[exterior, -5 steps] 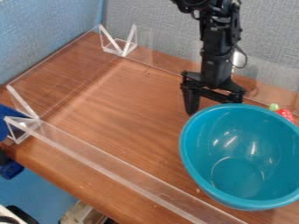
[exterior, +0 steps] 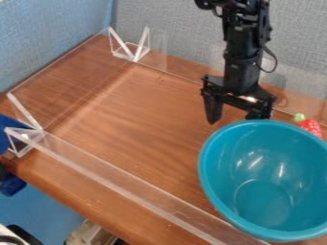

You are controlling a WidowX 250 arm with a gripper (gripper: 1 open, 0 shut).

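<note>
My black gripper (exterior: 236, 105) hangs low over the back right of the wooden table, just behind a large turquoise bowl (exterior: 262, 187). Its fingertips point down, and whether anything sits between them is hard to make out. A small red object with a green top (exterior: 308, 125), like a toy strawberry, lies at the right behind the bowl, partly hidden by it.
Clear low walls with white corner brackets (exterior: 133, 46) edge the wooden table (exterior: 128, 115). The left and middle of the tabletop are empty. A grey wall stands behind, with a blue floor at lower left.
My gripper has risen slightly and shifted a little to the right since a second ago. The bowl has shifted slightly toward the front.
</note>
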